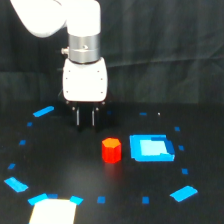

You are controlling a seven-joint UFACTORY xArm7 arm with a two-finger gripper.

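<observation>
A red block with a hexagonal look stands on the dark table, near the middle of the view. To its right lies a blue square with a white patch inside it. My gripper hangs above and to the left of the block, pointing down. Its two dark thin fingers are apart, and nothing shows between them. A clear gap separates the fingers from the block.
Blue tape strips mark the table, among them one at front left and one at right. A cream-coloured square sits at the front left edge. Small blue dots are scattered about; the dark surface is otherwise clear.
</observation>
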